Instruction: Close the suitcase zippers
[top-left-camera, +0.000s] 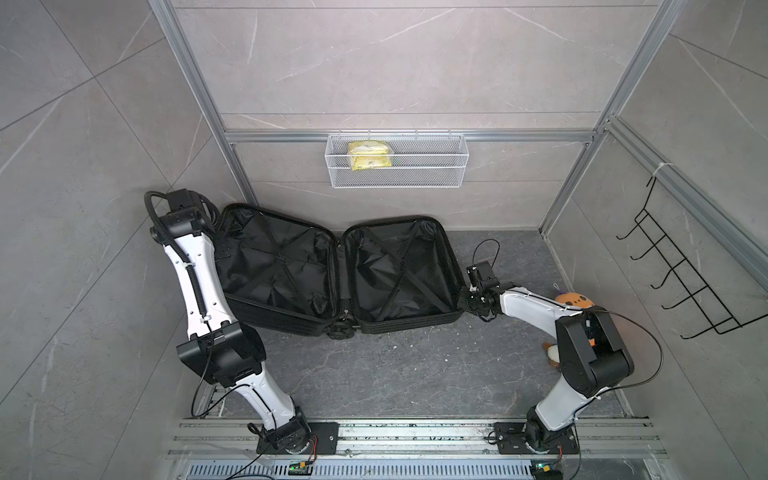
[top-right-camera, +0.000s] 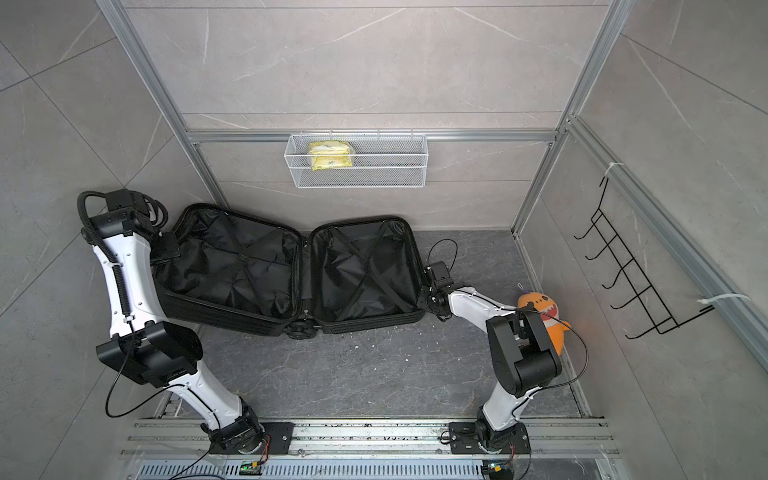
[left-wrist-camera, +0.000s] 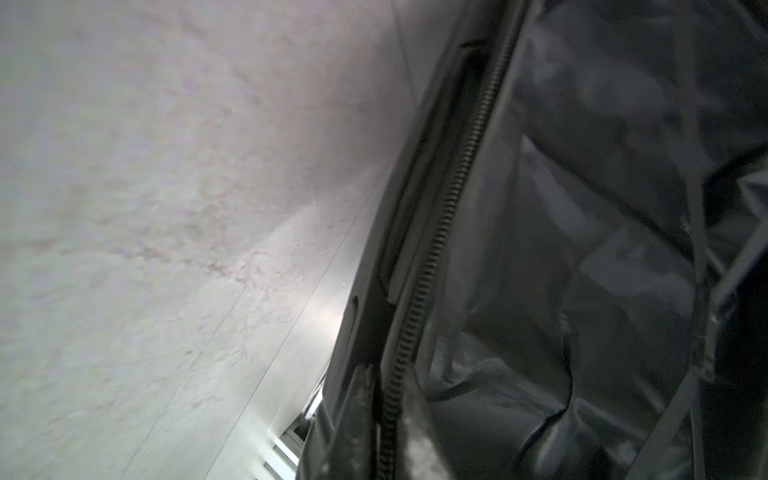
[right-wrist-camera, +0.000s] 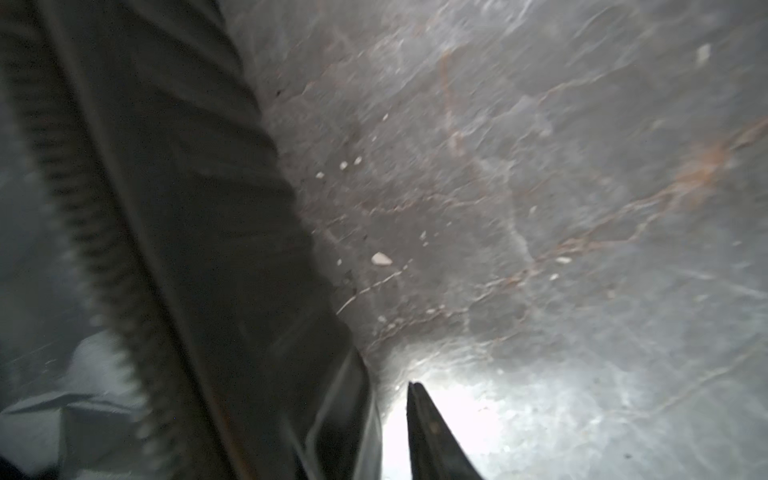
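Note:
A black suitcase lies open, its left half (top-left-camera: 276, 264) and right half (top-left-camera: 400, 272) side by side, the left one tilted up off the floor. My left gripper is at the outer left rim, its fingers straddling the zipper track (left-wrist-camera: 440, 240) and shut on that rim's zipper strip. My right gripper (top-left-camera: 468, 296) is low at the outer edge of the right half; in the right wrist view a zipper track (right-wrist-camera: 88, 224) runs along the rim, with one dark finger (right-wrist-camera: 432, 432) beside it over the floor. How far that gripper is open is unclear. No zipper pull can be made out.
A white wire basket (top-left-camera: 416, 172) with a yellow packet hangs on the back wall. An orange toy (top-right-camera: 540, 304) lies behind my right arm, and a black hook rack (top-right-camera: 632, 280) hangs on the right wall. The floor (top-right-camera: 368, 376) before the suitcase is clear.

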